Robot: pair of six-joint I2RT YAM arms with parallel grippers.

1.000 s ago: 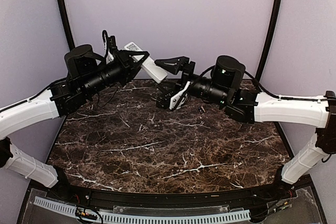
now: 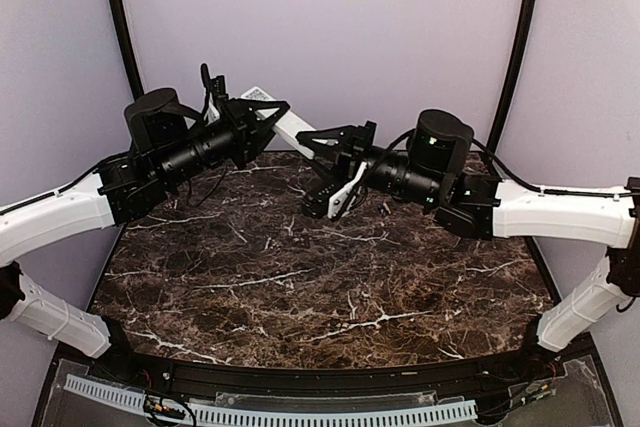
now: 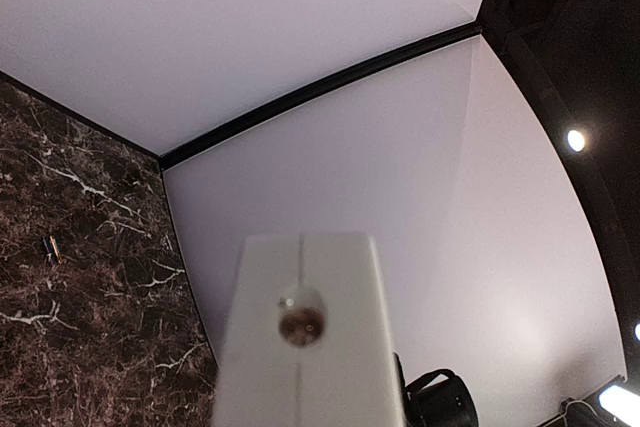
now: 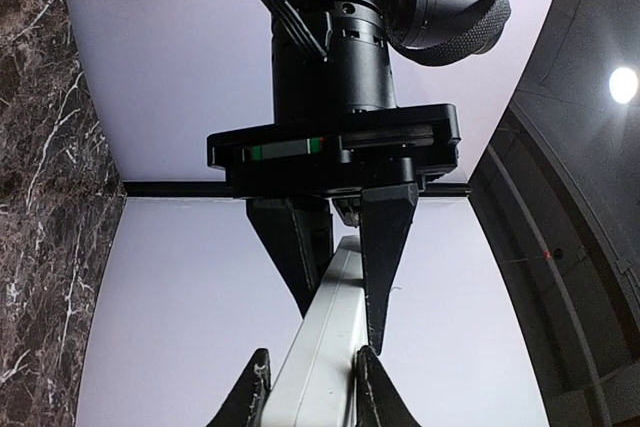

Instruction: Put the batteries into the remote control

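Observation:
The white remote [image 2: 291, 125] is held in mid-air above the table, slanting down to the right, between my two grippers. My left gripper [image 2: 267, 112] is shut on its upper-left part, my right gripper [image 2: 317, 144] on its lower-right end. In the left wrist view the remote [image 3: 340, 367] fills the lower middle, blurred, with a round hole. In the right wrist view the remote [image 4: 312, 377] runs between both sets of black fingers. Small batteries [image 3: 52, 248] lie on the table; they are hard to make out.
The dark marble table [image 2: 300, 287] is clear across its front and middle. Pale walls enclose the back and sides, with black rails at the corners.
My right gripper has closed on the remote's lower end. Both grippers and the remote have since shifted slightly right and down in the top view.

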